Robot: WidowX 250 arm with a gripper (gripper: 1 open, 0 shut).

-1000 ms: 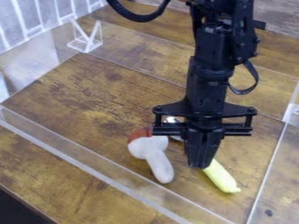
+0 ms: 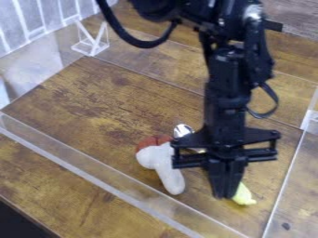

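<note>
My black gripper [image 2: 226, 177] is low over the wooden table, its fingertips at a pale yellow elongated object [image 2: 244, 195], which they and the gripper body largely cover. The gripper appears shut, though whether anything is between the fingers is unclear. Left of the gripper lies a white object [image 2: 165, 172] with a red-brown round part [image 2: 154, 143] at its upper end. A small shiny silver thing [image 2: 181, 131] is partly hidden behind the gripper.
The wooden table [image 2: 87, 121] has clear room at the left and back. Transparent strips run along its front and right. A transparent bracket [image 2: 92, 39] stands at the back left.
The gripper has moved lower over the yellow object, covering more of it than before. The white object stays in place.
</note>
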